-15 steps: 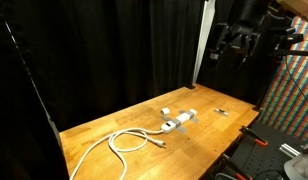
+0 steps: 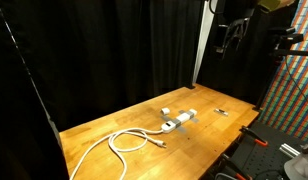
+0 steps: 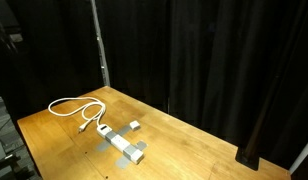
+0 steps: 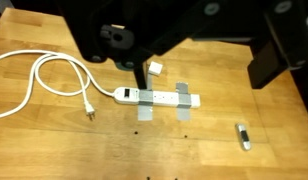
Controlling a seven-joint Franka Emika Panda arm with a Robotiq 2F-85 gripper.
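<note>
A white power strip (image 4: 166, 98) is fixed to the wooden table by strips of grey tape (image 4: 184, 114). Its white cord (image 4: 36, 78) loops away to the left, and the plug (image 4: 91, 114) lies loose on the wood. Beside the strip sits a small white block (image 4: 155, 68), also visible in exterior view 1 as a white piece (image 2: 165, 112). High above the table, my gripper is open with its fingers wide apart. Nothing shows between them except the table, strip and small white block far below.
A small white and dark object (image 4: 243, 136) lies apart, right of the strip. Black curtains (image 3: 214, 60) close off the back of the table. Bare wood (image 3: 199, 155) stretches beyond the strip in exterior view 2.
My arm and gripper have shifted slightly up and to the left in exterior view 1. The strip, cord and block have stayed put.
</note>
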